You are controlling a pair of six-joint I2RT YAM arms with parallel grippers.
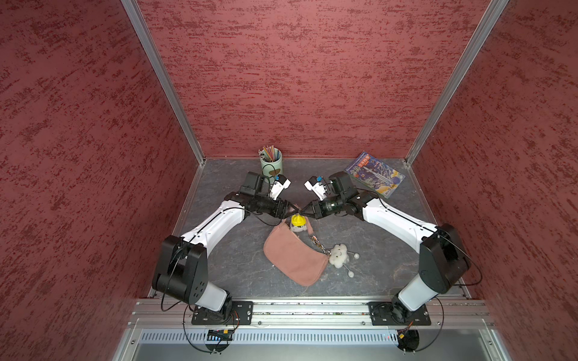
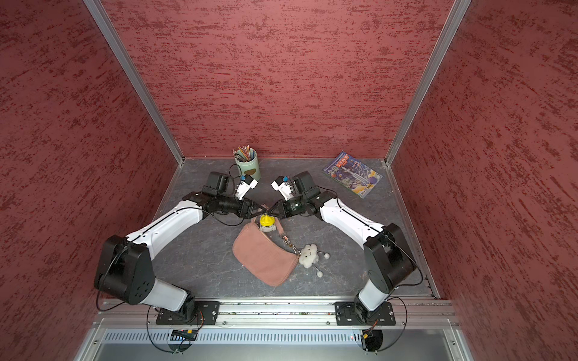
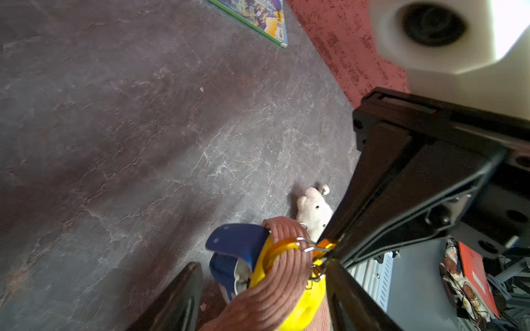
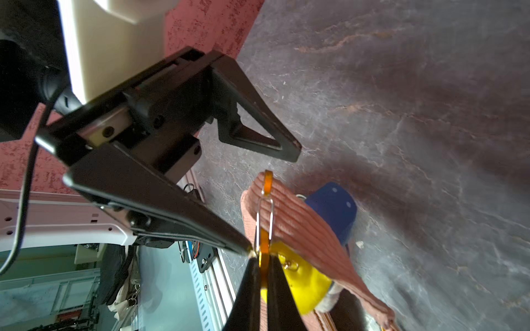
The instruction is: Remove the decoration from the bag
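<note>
The pink bag (image 1: 295,255) lies flat on the table, its ribbed strap (image 3: 276,287) raised toward the grippers. A yellow charm (image 1: 298,220) with a blue piece (image 3: 237,240) hangs at the strap. Its orange clasp (image 4: 267,182) loops round the strap, and the clasp's wire gate (image 4: 265,212) faces the right wrist camera. My right gripper is shut on the clasp's thin lower end. My left gripper is open, with one finger (image 4: 287,149) on each side of the strap and clasp. A white fluffy charm (image 1: 339,255) lies beside the bag near a chain (image 1: 318,242).
A pencil cup (image 1: 271,162) stands at the back left, behind the left arm. A flat book (image 1: 376,173) lies at the back right. The two grippers are very close together over the strap. Bare table shows at both sides.
</note>
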